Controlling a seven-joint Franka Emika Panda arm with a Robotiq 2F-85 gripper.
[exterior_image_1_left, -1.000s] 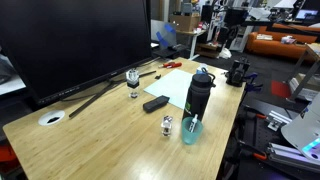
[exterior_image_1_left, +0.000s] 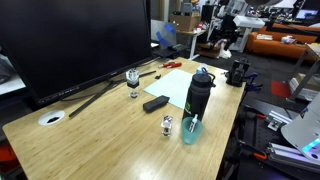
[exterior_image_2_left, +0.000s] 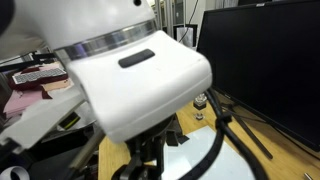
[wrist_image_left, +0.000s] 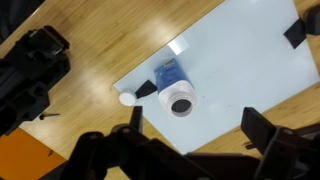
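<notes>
In the wrist view, a blue and white object (wrist_image_left: 178, 90) with a dark round opening in its white end lies over the white sheet (wrist_image_left: 235, 65). My gripper is open above it, the fingers set wide apart with nothing between them. From the side, the arm comes in at the upper right with the gripper (exterior_image_1_left: 229, 46) well above the table. The white arm housing (exterior_image_2_left: 150, 80) hides much of the second exterior view.
A tall black canister (exterior_image_1_left: 198, 95) stands near the table's front edge, beside a teal cup (exterior_image_1_left: 192, 131). A small silver figure (exterior_image_1_left: 166, 125) and a black block (exterior_image_1_left: 156, 103) lie left. A large monitor (exterior_image_1_left: 75, 45) lines the back. The left tabletop is otherwise clear.
The arm at the upper right has come slightly lower and shifted a little. Objects on the table have not moved.
</notes>
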